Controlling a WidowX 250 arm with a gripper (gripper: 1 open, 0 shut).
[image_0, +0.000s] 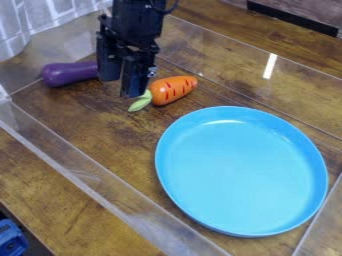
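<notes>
My dark gripper (123, 72) hangs at the upper middle, its fingers pointing down between a purple eggplant (67, 74) on the left and an orange carrot (174, 87) with green leaves on the right. The fingers appear parted, and I see nothing held between them. The eggplant's right end is partly hidden behind the gripper. A large blue plate (241, 170) lies at the lower right.
The wooden floor (94, 170) is bare at the lower left and top right. Clear plastic walls edge the left side. A blue object (7, 240) sits in the bottom left corner.
</notes>
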